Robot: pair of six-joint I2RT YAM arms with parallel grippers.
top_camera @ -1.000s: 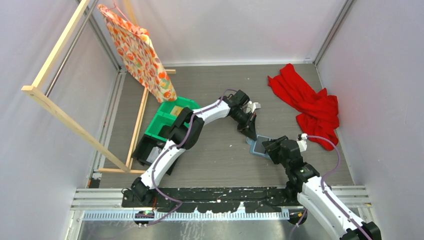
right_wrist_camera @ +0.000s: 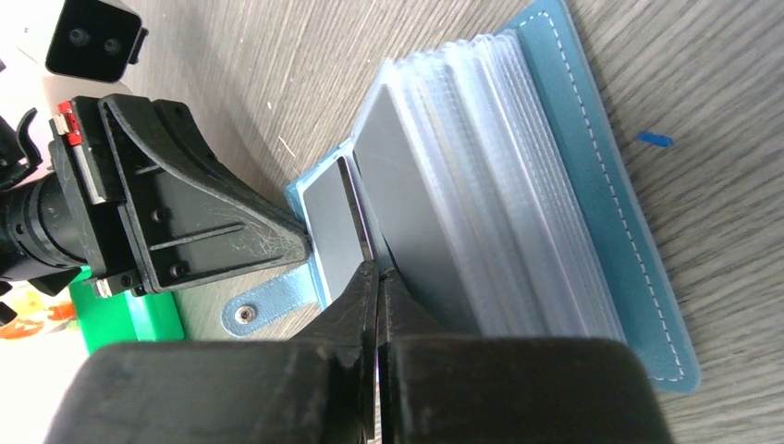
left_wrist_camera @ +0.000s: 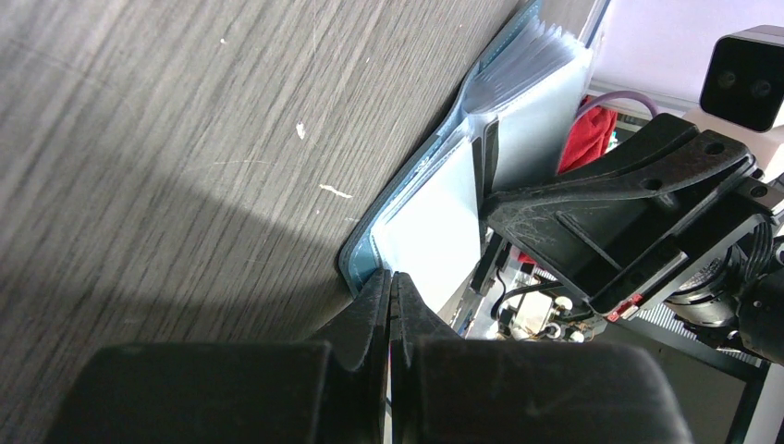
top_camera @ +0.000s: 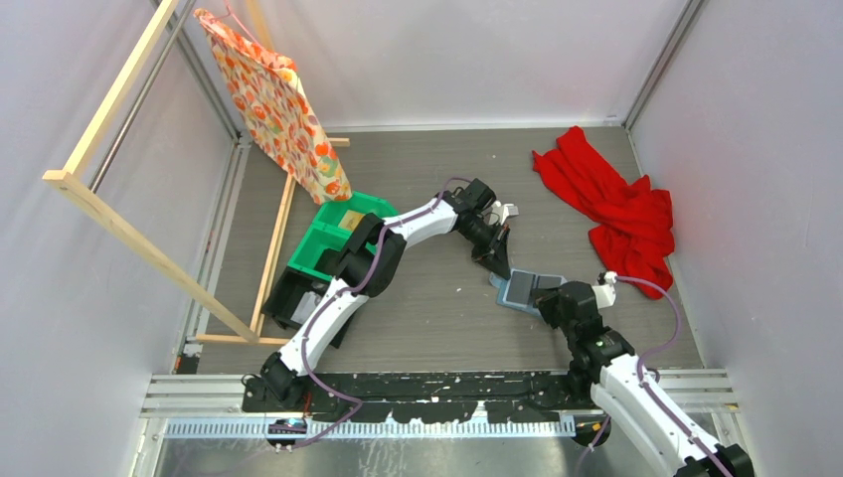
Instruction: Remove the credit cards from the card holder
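Observation:
A blue card holder lies spread on the table with its clear sleeves fanned up, as the sleeves in the right wrist view show. Dark grey card-like panels sit within the holder, with a thin black strip between them. My left gripper is shut at the holder's corner edge; whether the edge is pinched between its tips cannot be told. Over the opened pages my right gripper is shut, its tips at the sleeve fold with nothing visible between them. In the top view it partly covers the holder.
A red cloth lies at the back right. Left of the holder stand a green bin and a black bin, beside a wooden frame with a patterned cloth. Bare table surrounds the holder.
The right gripper has shifted slightly to the right over the holder, and more of the holder's dark panels shows beside it. The left arm has stayed still.

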